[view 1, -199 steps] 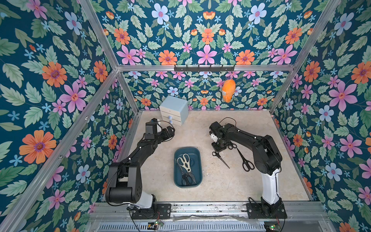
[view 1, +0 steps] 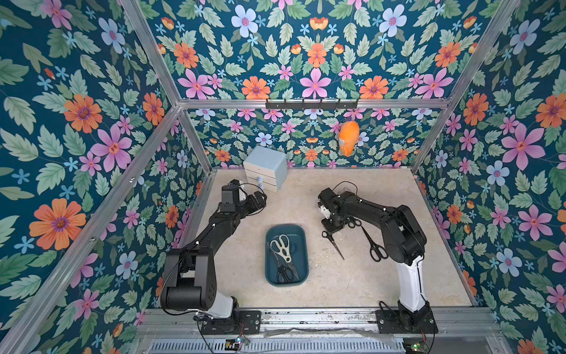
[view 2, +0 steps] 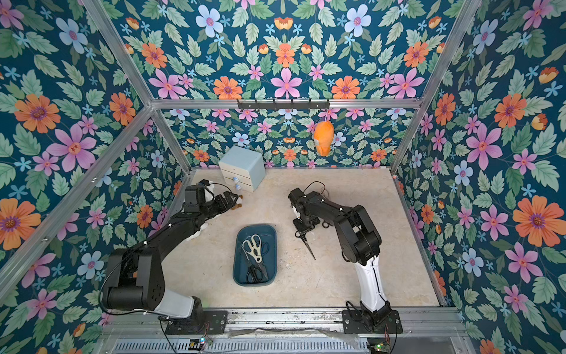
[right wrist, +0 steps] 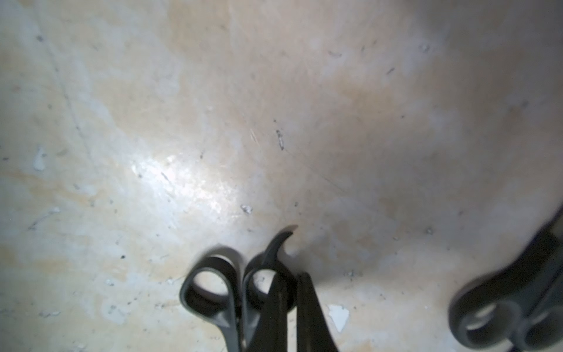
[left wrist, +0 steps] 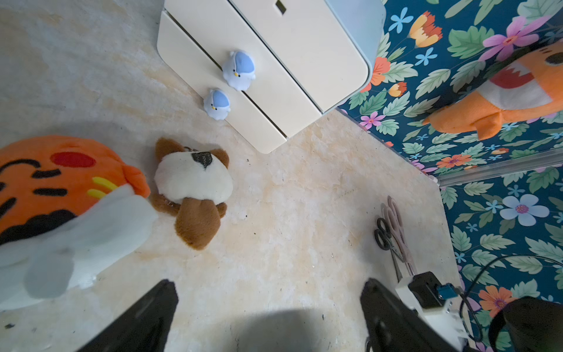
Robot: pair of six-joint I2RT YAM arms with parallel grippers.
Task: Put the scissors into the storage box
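Note:
Black scissors [view 1: 335,244] lie right of the teal storage box [view 1: 286,277], which holds cream-handled scissors [view 1: 283,247] and darker ones. My right gripper is low over the black scissors' handle loops [right wrist: 205,299], its fingers nearly together at the right loop; whether they grip it is unclear. More black scissors [view 1: 377,250] lie to the right. Further scissors [left wrist: 398,228] show in the left wrist view. My left gripper stands open above the left of the table, empty.
A drawer unit [view 1: 265,168] with small bird figures stands at back left. An orange-and-white plush [left wrist: 70,199] and a brown plush [left wrist: 196,217] lie under the left arm. An orange toy [view 1: 349,138] is at the back wall.
The right gripper has moved slightly left, and the black scissors beside it have shifted left, their tips now further left. The left arm is unmoved.

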